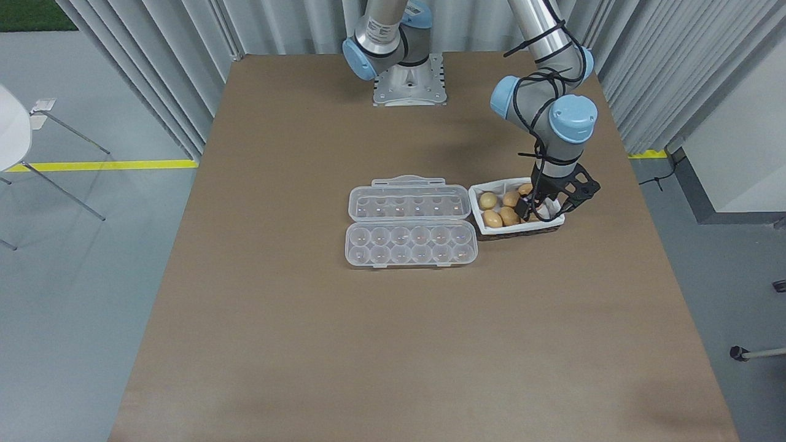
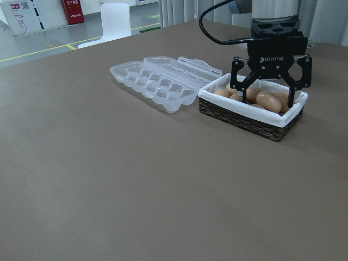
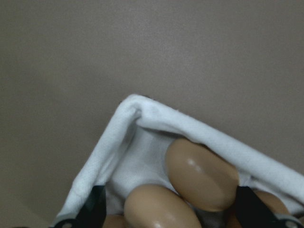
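A white-lined wicker basket (image 1: 479, 221) (image 2: 239, 116) holds several brown eggs (image 1: 492, 218) (image 2: 268, 100). My gripper (image 2: 267, 102) hangs open over the basket with its fingers down at egg level. In the wrist view, the two fingertips (image 3: 246, 204) show at the bottom edge, with eggs (image 3: 201, 173) between and beside them, in a corner of the white liner (image 3: 113, 133). To the left of the basket lies an open, clear plastic egg carton (image 1: 410, 243) (image 2: 154, 81), its cups empty.
The brown table (image 1: 412, 331) is clear in front and on the left. The robot's mounting plate (image 1: 409, 92) stands at the back. A white chair (image 2: 116, 23) stands on the floor beyond the table.
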